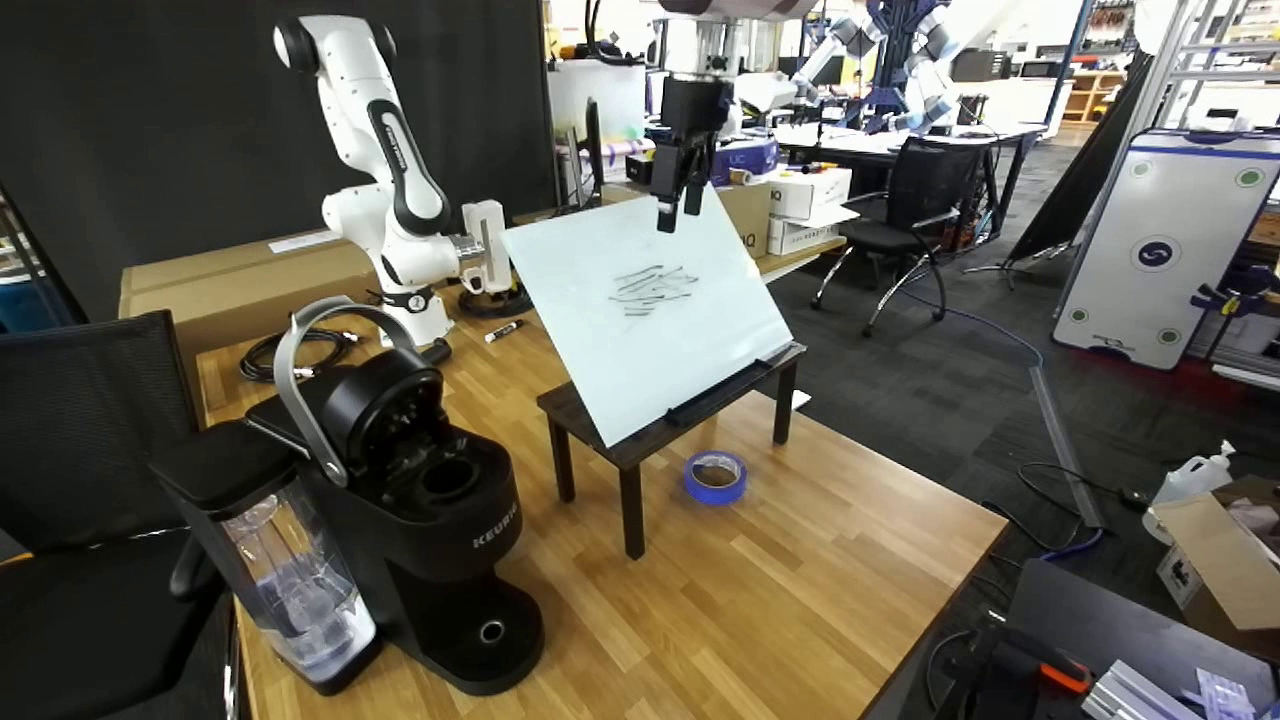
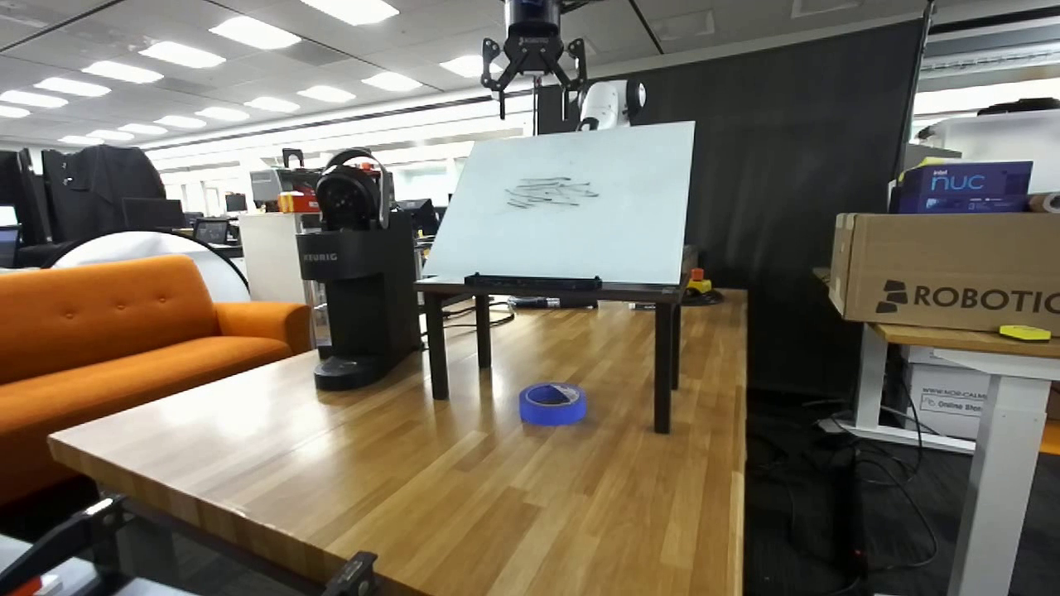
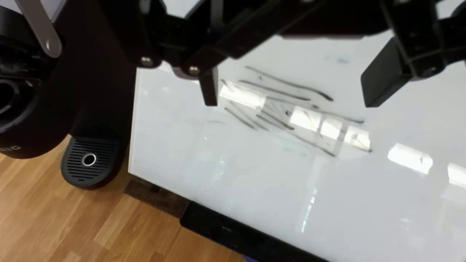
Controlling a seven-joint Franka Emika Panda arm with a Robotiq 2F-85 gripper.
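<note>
Above the upper part of a tilted whiteboard, my gripper points downward with its fingers wide apart. In exterior view 2 the gripper hangs over the board's top edge, nothing between its fingers. Several dark scribbled lines mark the middle of the board. From the wrist, those scribbles appear in the gap between the finger pads, with bright reflections around them. The board leans on a small dark stand with a black ledge along its lower edge.
A black coffee machine with its lid up stands left of the board. Blue tape lies on the wooden table before the stand. A marker rests behind the board, near a second white arm. The table's front is clear.
</note>
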